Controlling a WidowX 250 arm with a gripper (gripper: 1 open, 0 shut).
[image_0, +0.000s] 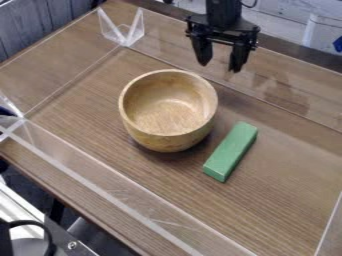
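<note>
A black gripper (221, 52) hangs at the top centre of the camera view, open, over the back part of the wooden floor, with nothing seen between its fingers. Nearer the middle stands a round wooden bowl (166, 134), empty inside. To its right a green block (230, 152) lies flat at a slant, apart from the bowl.
A clear plastic piece (122, 29) sits at the back left. The wooden surface (80, 110) is bare on the left and right. Dark equipment and cables occupy the bottom left corner.
</note>
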